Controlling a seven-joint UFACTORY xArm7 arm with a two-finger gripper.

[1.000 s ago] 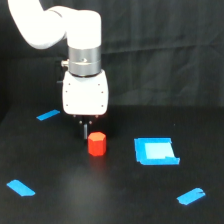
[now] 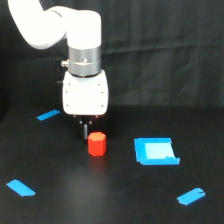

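Observation:
A small red block (image 2: 97, 144) sits on the dark table, a little left of the middle. My white arm comes down from the upper left, and its gripper (image 2: 86, 128) is just behind and to the left of the block in this view. The fingers are dark against the dark background, so their spacing is hard to make out. Whether they touch the block cannot be told. In front of the fingers, the block's near face shows whole.
To the right lies a white square patch (image 2: 158, 151) edged with blue tape. Blue tape strips mark the table at front left (image 2: 21, 188), front right (image 2: 191, 196) and back left (image 2: 48, 115). A dark curtain hangs behind. The front of the table is otherwise clear.

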